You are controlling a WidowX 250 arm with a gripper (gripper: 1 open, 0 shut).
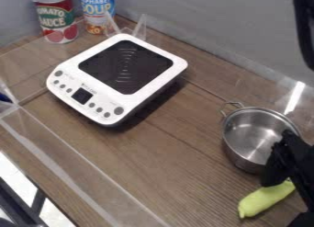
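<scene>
My black gripper (285, 164) is at the right edge, low beside the steel pot (247, 134) and over the right end of a pale yellow-green elongated object (263, 199), which lies on the wooden counter below the pot. The dark fingers partly hide that object and the pot's lower right side. Their opening and whether they touch the object are hard to make out.
A white induction cooker (117, 76) stands left of centre. Two cans, tomato sauce (55, 19) and alphabet soup (98, 8), stand at the back left. Bare counter (160, 157) lies between cooker and pot. Clear panels border the counter.
</scene>
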